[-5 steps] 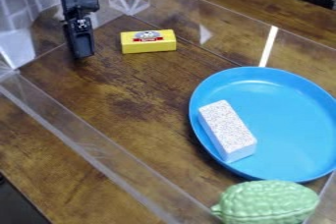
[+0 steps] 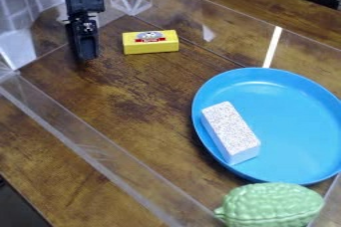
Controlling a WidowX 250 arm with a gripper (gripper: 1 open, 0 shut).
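My black gripper (image 2: 83,42) is at the upper left, low over the wooden floor of a clear-walled enclosure, left of a yellow box (image 2: 151,42) with a red label. Its fingers are small and dark in this view. On the right, a blue plate (image 2: 289,141) holds a white speckled block (image 2: 229,132) on its left part. A green bumpy object (image 2: 268,205), like a vegetable, lies at the bottom right, below the plate.
Clear plastic walls (image 2: 94,158) surround the area, with a pale corrugated surface behind the gripper. The middle of the wooden surface (image 2: 134,97) is clear.
My gripper has shifted very slightly at the upper left; the box, plate, block and green object stay where they were.
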